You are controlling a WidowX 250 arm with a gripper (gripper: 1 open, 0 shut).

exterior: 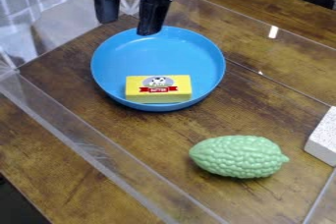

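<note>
The black gripper (129, 10) hangs at the top of the camera view over the back edge of a blue plate (180, 49), its two fingers apart with nothing visible between them. A yellow butter box (157, 88) with a red label lies in the front part of the plate. A green bumpy bitter melon (239, 157) lies on the wooden table to the front right, outside the plate.
A white block (324, 137) sits at the right edge. Clear plastic walls border the work area at the left and right. Bare wood (171, 130) lies between the plate and the melon.
</note>
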